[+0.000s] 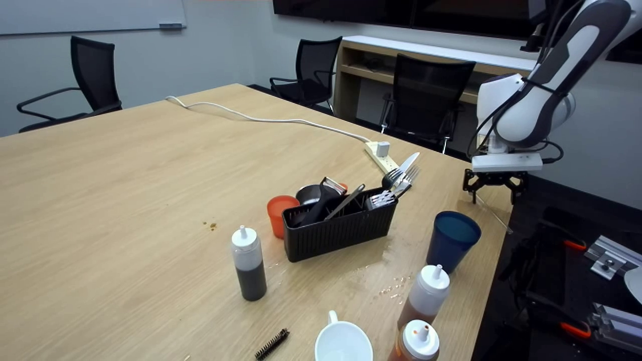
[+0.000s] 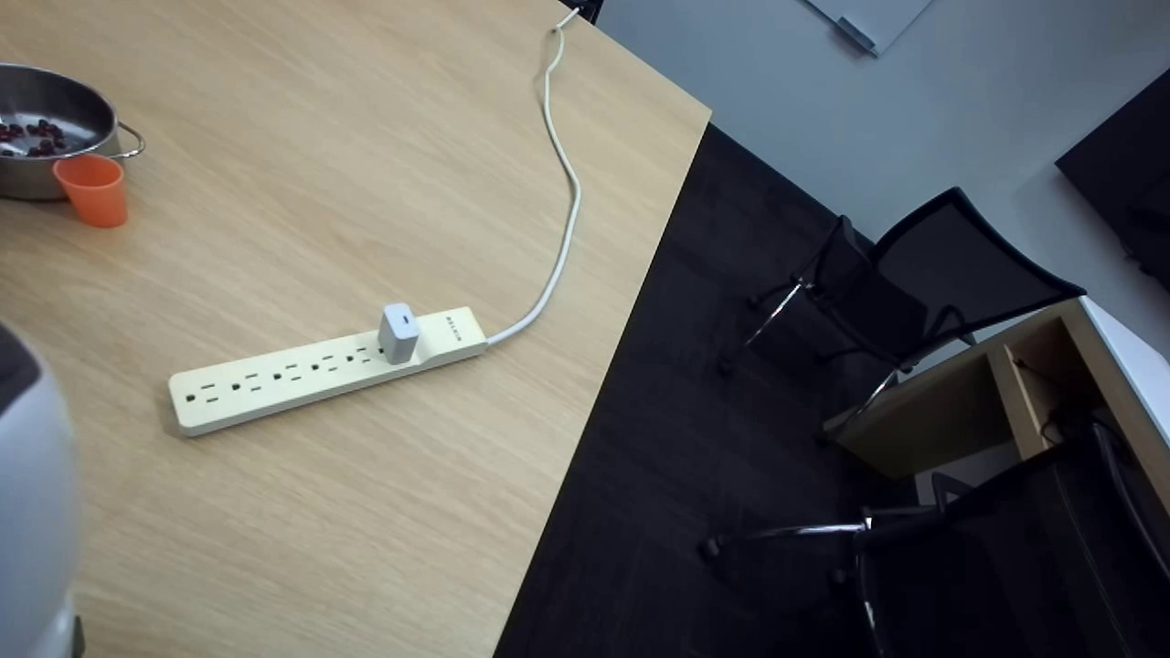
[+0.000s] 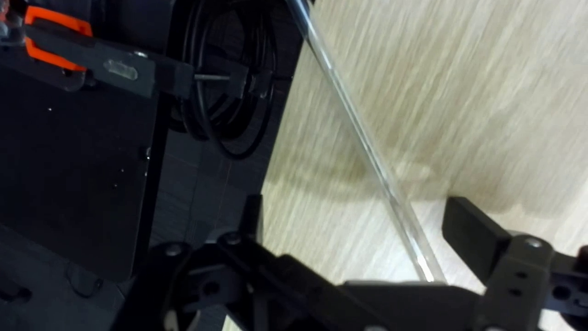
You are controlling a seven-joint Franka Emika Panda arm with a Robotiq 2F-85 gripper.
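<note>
A thin, clear rod [image 3: 361, 132], like a straw or stirrer, lies on the wooden table, its far end reaching past the table edge in the wrist view. Above it my gripper stands open; the rod runs between the two spread fingers and is not clamped. One black finger [image 3: 474, 237] is over the table on the right, the other finger [image 3: 252, 218] near the table edge on the left. In exterior view 1 the gripper [image 1: 493, 195] points down at the table's right corner, with the rod [image 1: 494, 217] beneath it.
A dark blue cup [image 1: 452, 240] stands near the rod, with sauce bottles [image 1: 424, 295] in front. The black utensil basket [image 1: 340, 231] sits mid-table. A power strip [image 2: 329, 373] lies behind, its surroundings bare. Dark cart parts [image 3: 71, 165] lie beyond the table edge.
</note>
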